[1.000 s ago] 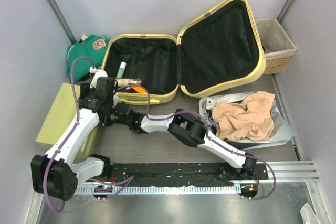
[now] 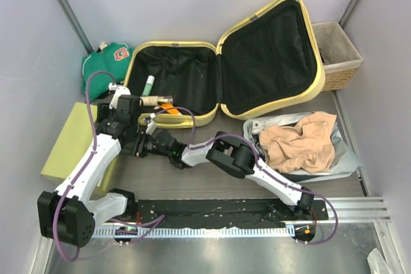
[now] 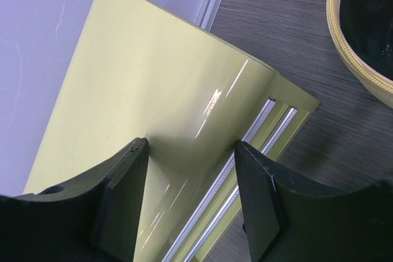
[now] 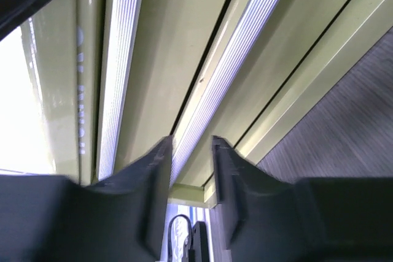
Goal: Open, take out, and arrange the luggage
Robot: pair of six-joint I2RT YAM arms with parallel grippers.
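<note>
The yellow suitcase (image 2: 176,44) lies open at the back, its lid (image 2: 270,62) tilted up to the right. A green-white tube (image 2: 148,85), a tan tube-like item (image 2: 156,101) and something orange (image 2: 170,108) are in its base. At the left stands a yellow-green box (image 2: 72,139) with two silver strips (image 4: 215,84) along its front. My left gripper is open over the box's rounded front edge, nothing between its fingers. Facing the strips, my right gripper stands open with a narrow empty gap. From above, the left arm hides its own fingertips.
A green cloth bag (image 2: 106,65) sits in the back left corner. On the right, a grey bin (image 2: 347,158) holds peach cloth (image 2: 298,142); a wicker basket (image 2: 340,78) stands behind it. Bare floor (image 2: 164,181) shows in front of the right arm.
My right gripper has drawn back slightly to the right from the box and turned a little. The box has shifted very slightly left. The left arm looks unchanged.
</note>
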